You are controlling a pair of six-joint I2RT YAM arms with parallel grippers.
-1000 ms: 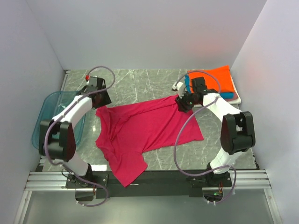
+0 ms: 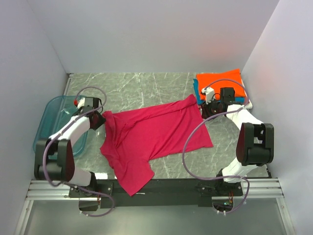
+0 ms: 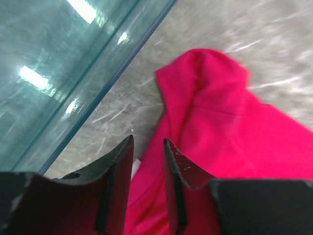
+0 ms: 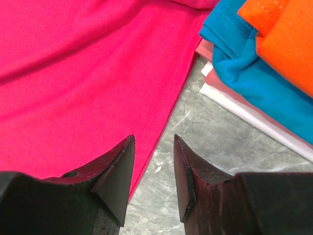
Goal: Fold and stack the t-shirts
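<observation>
A red t-shirt point(image 2: 156, 132) lies spread and partly creased over the table, its lower left part hanging past the front edge. At its upper left corner is my left gripper point(image 2: 100, 122), whose fingers stand part open above the cloth in the left wrist view; nothing is gripped between them. My right gripper is open over the shirt's right edge, nothing held. Just beyond it sits a stack of folded shirts, an orange shirt point(image 2: 218, 82) on top, a blue shirt point(image 4: 269, 88) under it, and pink and white layers lower down.
A clear teal bin point(image 2: 46, 125) stands at the left, beneath and beside my left arm. Bare marble table point(image 2: 142, 88) shows behind the shirt and at the right front. Grey walls close in the back and sides.
My left gripper has moved left and toward the front, and down close to the shirt's corner. My right gripper has shifted right, off the shirt's upper right part and closer to the stack. The shirt's upper right corner now shows.
</observation>
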